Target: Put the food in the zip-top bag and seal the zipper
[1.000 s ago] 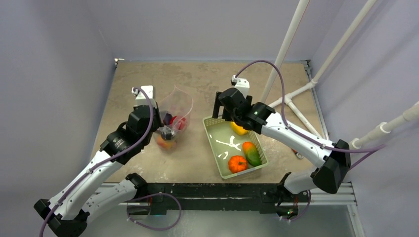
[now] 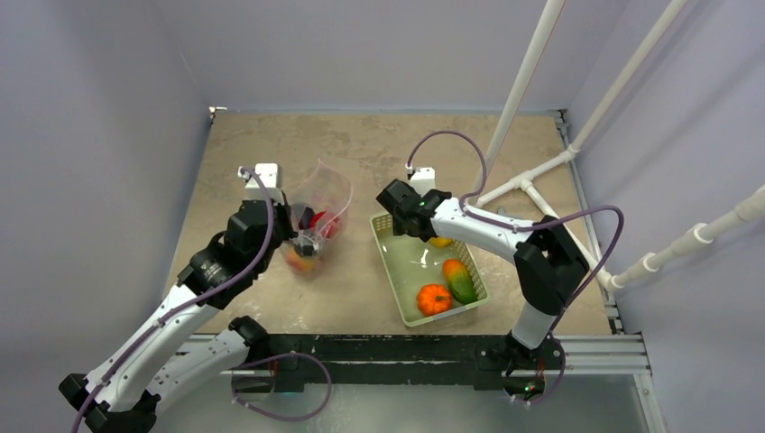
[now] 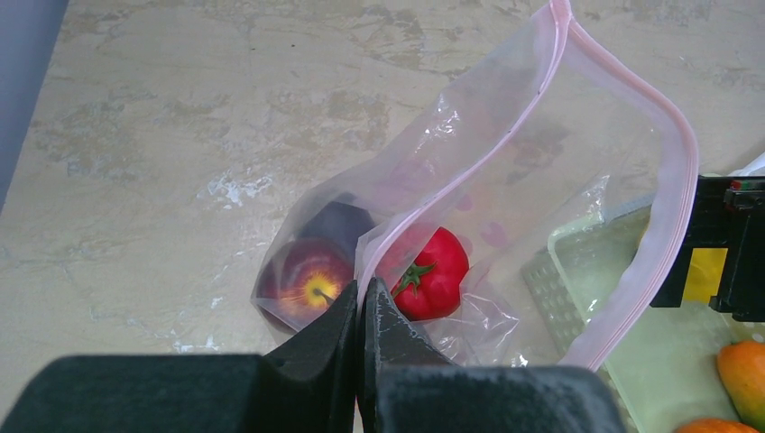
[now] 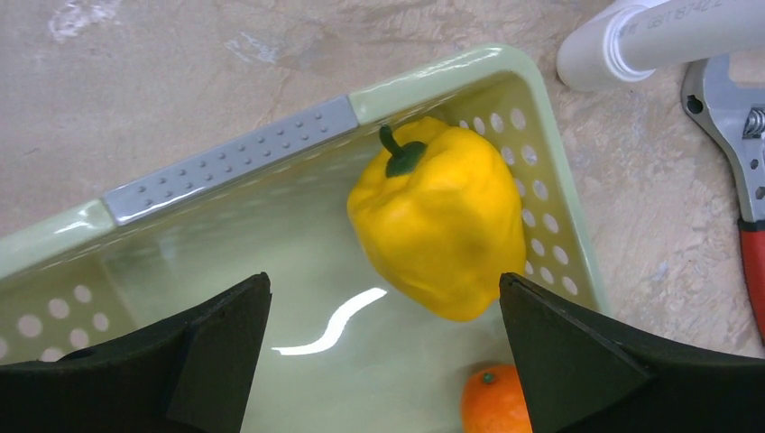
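The clear zip bag (image 3: 478, 171) with pink zipper stands left of the green basket (image 2: 392, 271), holding a red tomato (image 3: 437, 280), a nectarine (image 3: 298, 284) and a dark item. My left gripper is shut on the bag's near rim. Over the basket, my right gripper is open above a yellow bell pepper (image 4: 433, 216). A small pumpkin (image 2: 433, 299) and a mango (image 2: 460, 284) lie in the basket.
White pipes (image 2: 550, 203) run along the table's right side. Pliers (image 4: 731, 135) lie beside the basket. The tabletop (image 2: 280, 135) behind the bag is clear.
My right gripper has moved left and down over the basket, and its arm has swung with it, hiding more of the pepper. The left arm has shifted very slightly.
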